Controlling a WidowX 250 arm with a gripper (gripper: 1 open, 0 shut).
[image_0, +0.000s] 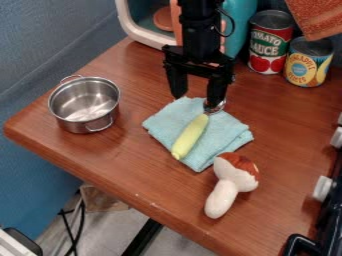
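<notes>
My black gripper (197, 80) hangs over the back of a light blue folded cloth (227, 140), its two dark fingers spread apart with nothing visible between them. On the cloth lies a yellow corn-like object (190, 136), and a shiny metal piece shows at its upper end, just below the gripper, partly hidden. A toy mushroom (230, 186) with a red-brown cap lies in front of the cloth on the wooden table (120, 170).
A steel pot (84, 105) stands at left. A teal toy appliance (144, 18) and two cans (269, 45) are at the back, under an orange cloth (321, 15). Dark equipment (321, 215) lines the right edge.
</notes>
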